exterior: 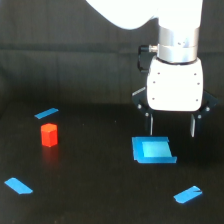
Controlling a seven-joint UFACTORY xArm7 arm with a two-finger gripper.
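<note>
An orange-red cube rests on the dark tabletop at the left. Far to its right, my white gripper points down, its two dark fingers well spread, with nothing visible between them. Just below the fingers in the picture lies a light blue square edged with brighter blue tape. The fingers' exact height above the table is hard to tell.
Blue tape strips mark the table at the back left, front left and front right. Between the cube and the blue square the dark surface is bare. A dark curtain hangs behind.
</note>
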